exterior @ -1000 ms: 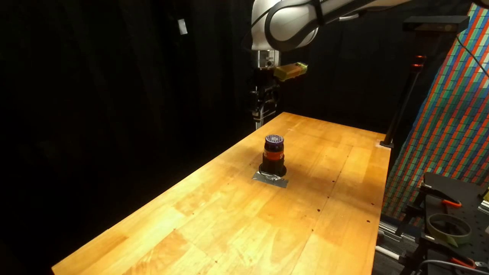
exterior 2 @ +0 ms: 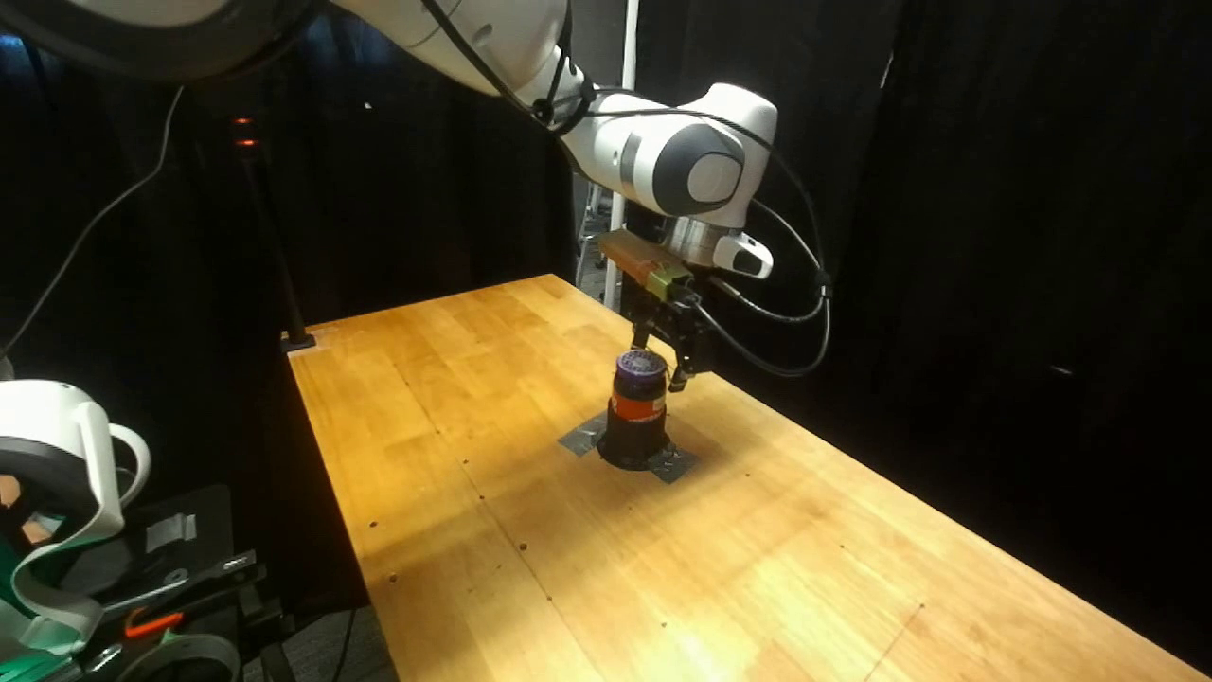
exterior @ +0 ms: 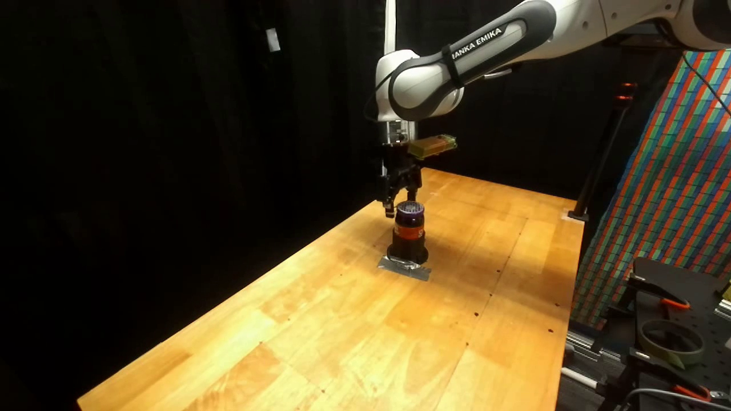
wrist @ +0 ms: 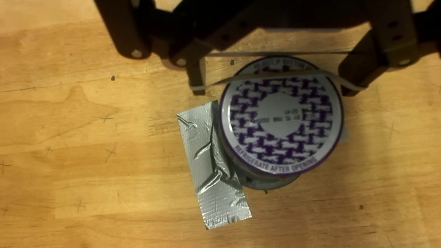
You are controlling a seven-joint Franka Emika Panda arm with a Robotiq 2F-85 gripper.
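A dark jar (exterior: 409, 232) with an orange label and a purple-and-white patterned lid (wrist: 281, 115) stands upright in a black holder (exterior 2: 633, 445). Grey tape (wrist: 215, 165) fixes that holder to the wooden table. My gripper is open, its two fingers (wrist: 196, 76) spread wider than the lid, with a band stretched across from one to the other. In the wrist view the fingertips lie to either side of the lid's upper edge. Both exterior views put the gripper (exterior 2: 661, 366) just behind the jar at about lid height; whether it touches is unclear.
Around the jar the wooden table (exterior: 329, 329) is clear. A black post (exterior: 603, 154) rises at the table's far corner. Beside the table stands a dark cart (exterior: 685, 301) with clamps and a tape roll (exterior: 670, 341).
The arm has come down from well above the table, bringing my gripper to the jar's lid height. Its fingers have stayed apart. The jar stands where it was.
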